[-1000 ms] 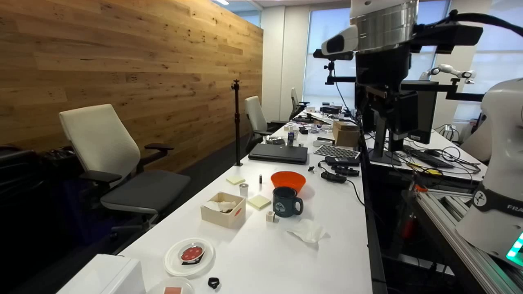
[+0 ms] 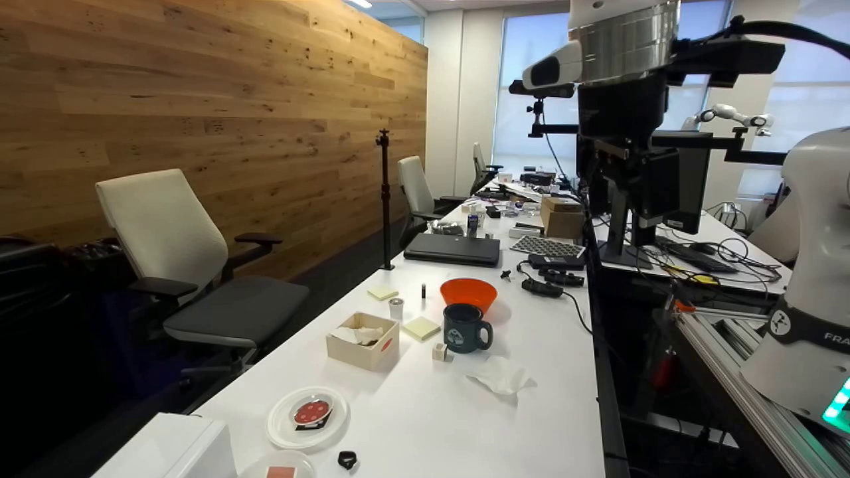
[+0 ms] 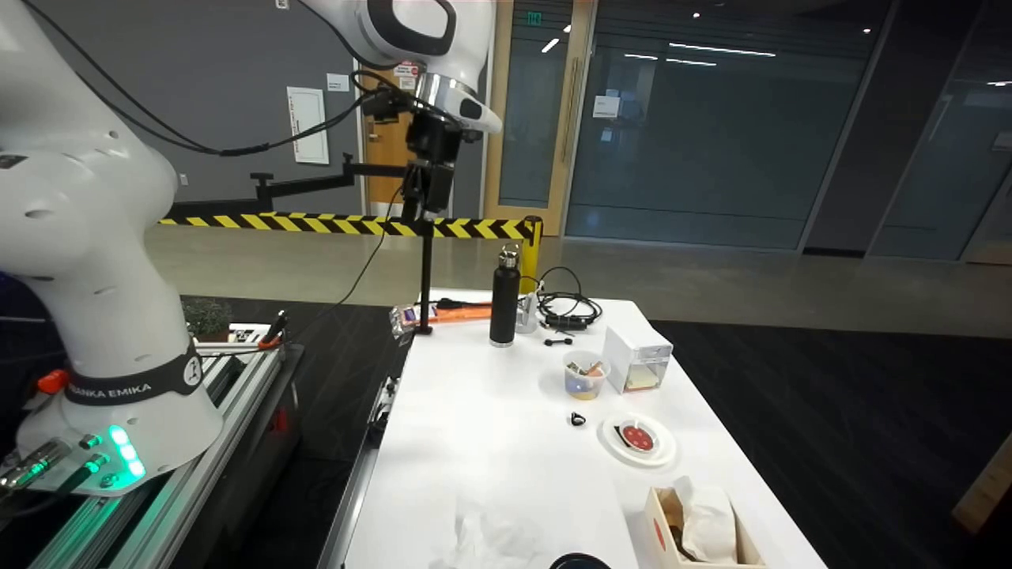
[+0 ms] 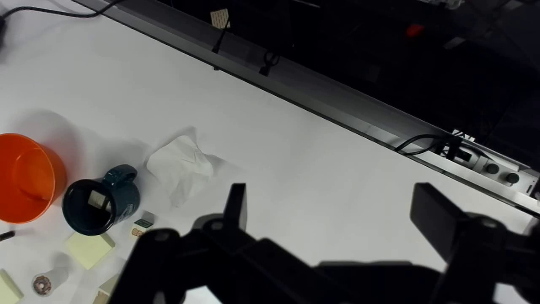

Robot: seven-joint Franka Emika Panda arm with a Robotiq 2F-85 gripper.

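Observation:
High above the white table, my gripper is open, its two dark fingers wide apart with only bare tabletop showing between them. A crumpled white tissue lies on the table to the left of the fingers in the wrist view. Beyond it stands a dark teal mug, and right behind that an orange bowl. A small cream block sits close to the mug. Inside the cream wooden box are white tissue and something dark.
White plates with a red round item, a small black ring-shaped piece, a clear tub, a white box and a tall black bottle stand around. Table between tissue and bottle is mostly bare.

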